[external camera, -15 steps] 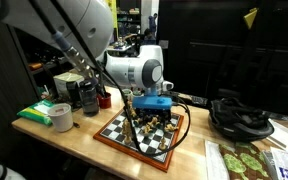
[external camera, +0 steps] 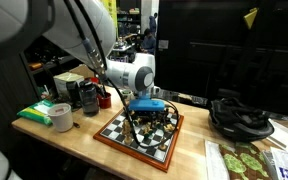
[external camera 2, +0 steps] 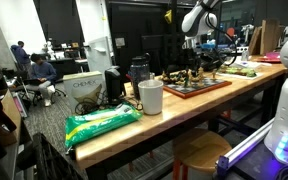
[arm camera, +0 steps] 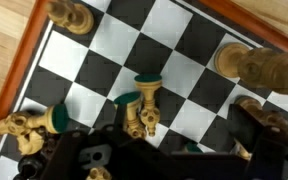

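Note:
My gripper stands open low over a chessboard [arm camera: 109, 40], its dark fingers spread at the bottom of the wrist view. Two wooden chess pieces with green felt bases lie on their sides close together: one piece [arm camera: 149, 103] and, to its left, another [arm camera: 131, 116]. They are just ahead of the gap between the fingers. Another piece [arm camera: 29, 124] lies at the left. Pieces stand upright at the upper left [arm camera: 72, 16] and at the right [arm camera: 230, 60]. In exterior view 1 the blue-tipped gripper [external camera: 147, 106] is above the board [external camera: 112, 131].
A white cup [external camera: 61, 117], a green bag [external camera: 36, 111] and dark jars stand left of the board. A black bag [external camera: 241, 118] and printed sheets [external camera: 239, 162] lie to the right. Bare table [external camera: 192, 150] shows between board and sheets.
The arm and gripper have shifted a little to the left over the board in exterior view 1. No piece has visibly been picked up.

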